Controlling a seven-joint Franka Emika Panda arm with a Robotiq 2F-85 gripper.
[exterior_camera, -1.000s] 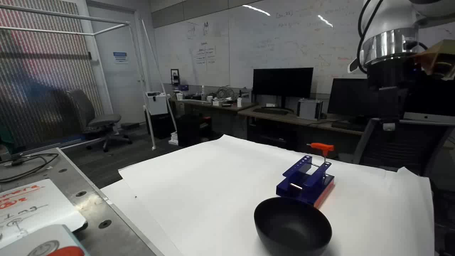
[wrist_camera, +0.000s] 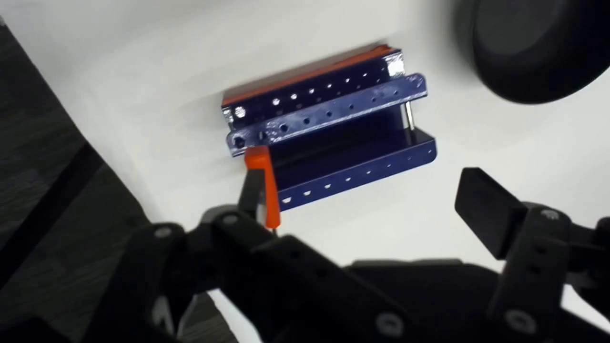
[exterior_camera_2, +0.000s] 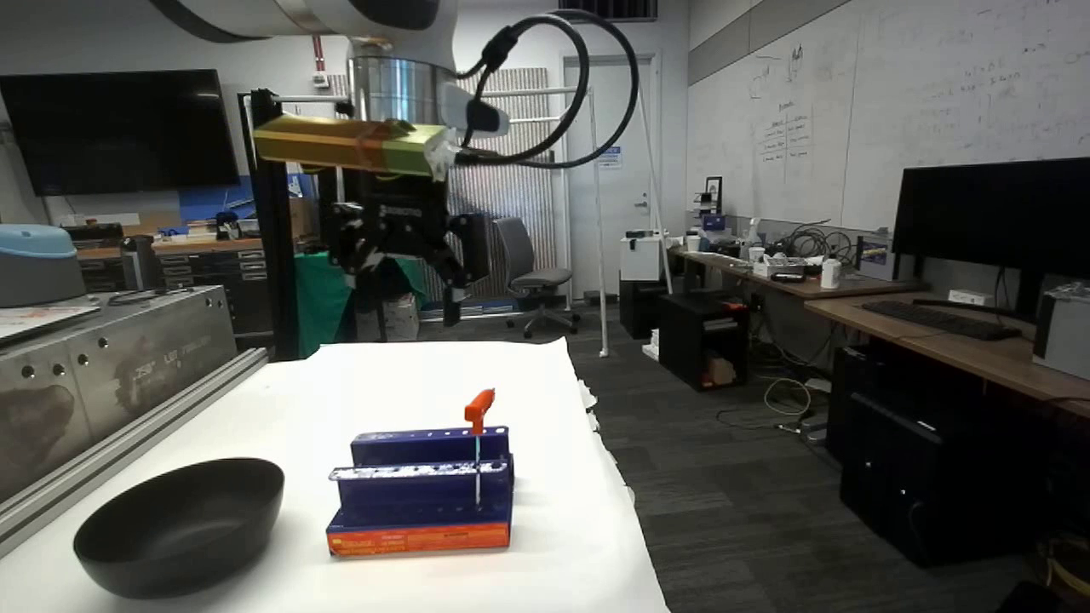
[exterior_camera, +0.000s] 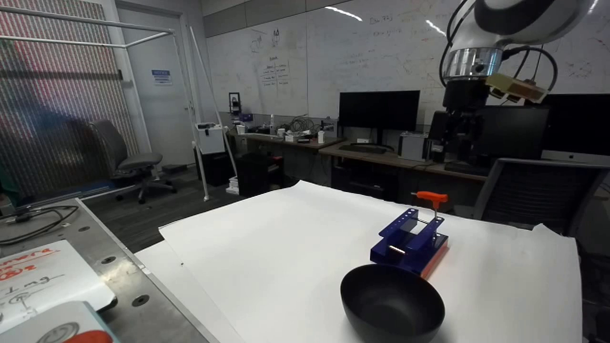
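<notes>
An orange-handled hex key (exterior_camera: 432, 197) stands upright in one end of a dark blue metal holder (exterior_camera: 409, 240) on the white-covered table. Beside the holder sits a black bowl (exterior_camera: 392, 303), with nothing visible inside it. My gripper (exterior_camera_2: 406, 296) hangs well above the table, its fingers apart and empty. In the wrist view, the orange handle (wrist_camera: 267, 191) lies below my left finger (wrist_camera: 251, 191), which partly overlaps it. The right finger (wrist_camera: 486, 211) is over bare white paper. The hex key's shaft (exterior_camera_2: 477, 470) shows upright in the second exterior view.
White paper (exterior_camera: 257, 257) covers the table, with wide clear room left of the holder and bowl. A metal bench (exterior_camera: 120, 257) runs along one side. Desks with monitors (exterior_camera: 380, 108) and an office chair (exterior_camera: 543, 188) stand beyond the table.
My arm and gripper have moved left in the first exterior view and turned. The holder, hex key and bowl have stayed in place.
</notes>
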